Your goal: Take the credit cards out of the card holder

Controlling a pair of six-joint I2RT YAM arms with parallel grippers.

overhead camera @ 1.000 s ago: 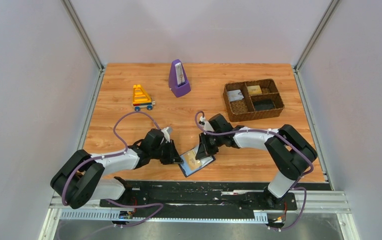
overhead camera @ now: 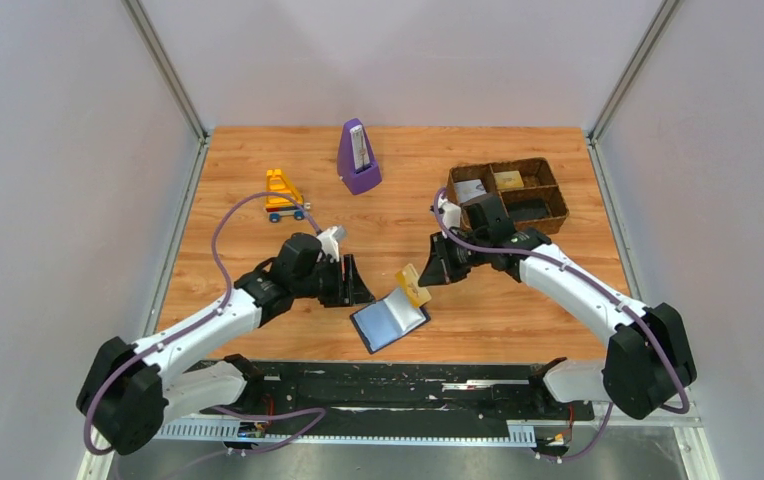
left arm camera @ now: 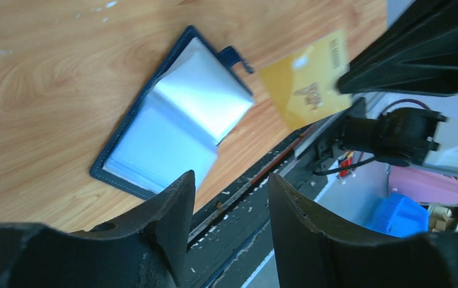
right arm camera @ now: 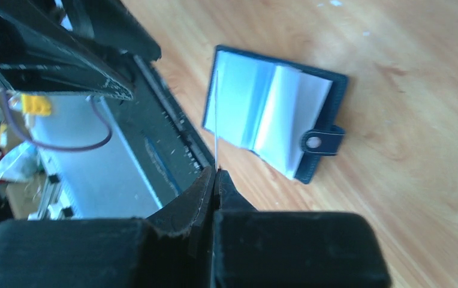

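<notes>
The open card holder (overhead camera: pixel 380 324), dark with pale blue and white sleeves and a snap tab, lies near the table's front edge, also in the left wrist view (left arm camera: pixel 154 144) and right wrist view (right arm camera: pixel 238 90). My right gripper (overhead camera: pixel 428 272) is raised above its right side, shut on a yellow card (overhead camera: pixel 412 286), which shows printed-side on in the left wrist view (left arm camera: pixel 304 78) and as a thin edge in the right wrist view. My left gripper (overhead camera: pixel 360 298) is above the holder's left, fingers (left arm camera: pixel 172 222) apart with nothing between them.
A wicker basket (overhead camera: pixel 507 222) with compartments stands at the back right. A purple metronome (overhead camera: pixel 358 175) and a yellow toy (overhead camera: pixel 280 190) on wheels are at the back. The table between the metronome and the card holder is clear.
My right gripper has drawn the yellow card up and right out of the holder. My left gripper has risen from the holder's edge.
</notes>
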